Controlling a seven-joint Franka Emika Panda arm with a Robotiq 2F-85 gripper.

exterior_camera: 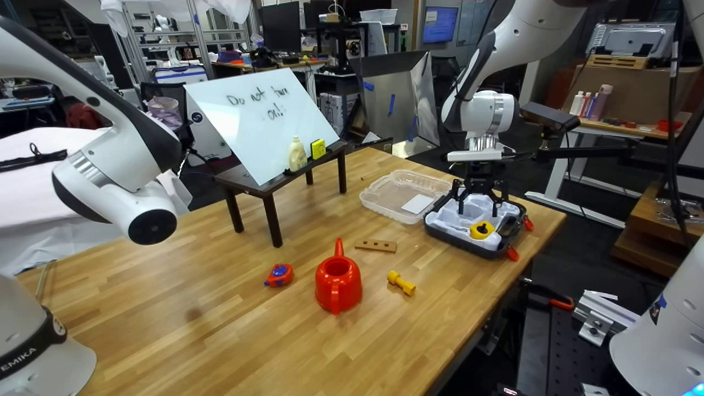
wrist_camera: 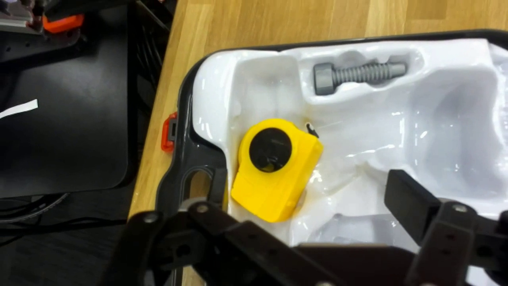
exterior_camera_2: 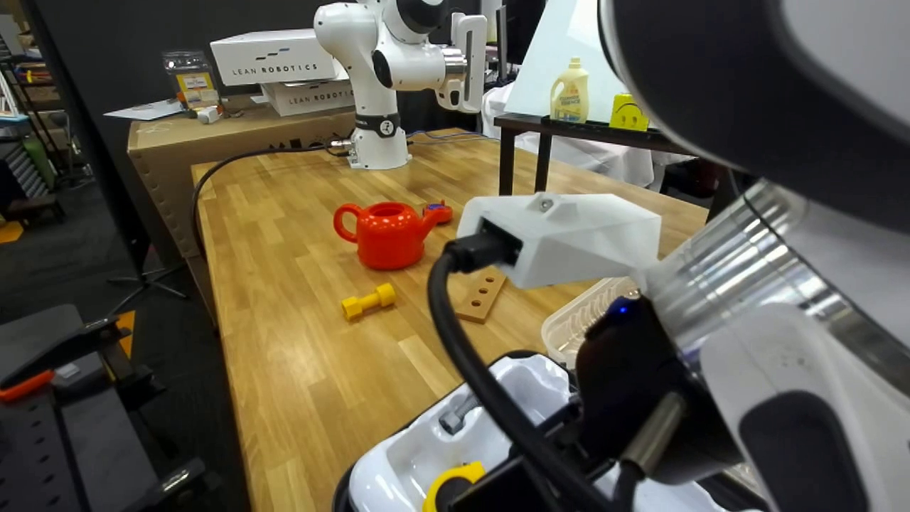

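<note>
My gripper [exterior_camera: 478, 210] hangs low over the open black case [exterior_camera: 462, 247], fingers apart and nothing between them. Inside the case's white moulded insert [wrist_camera: 266, 90] lies a yellow tape measure [wrist_camera: 281, 181] with a black round centre, near one end. In the wrist view, one finger [wrist_camera: 412, 207] is to the right of the tape measure; the other finger's tip [wrist_camera: 219, 188] shows at its left, by the case's handle. A grey toy bolt [wrist_camera: 357, 76] rests in a slot at the insert's edge. The gripper's body covers the lower part of the wrist view.
A red teapot [exterior_camera: 338, 287], a red tape measure [exterior_camera: 280, 275], a yellow toy bolt [exterior_camera: 401, 282] and a wooden strip with holes [exterior_camera: 375, 245] lie on the table. Beside the case is a clear plastic tray [exterior_camera: 389, 191]. The table's front left is clear.
</note>
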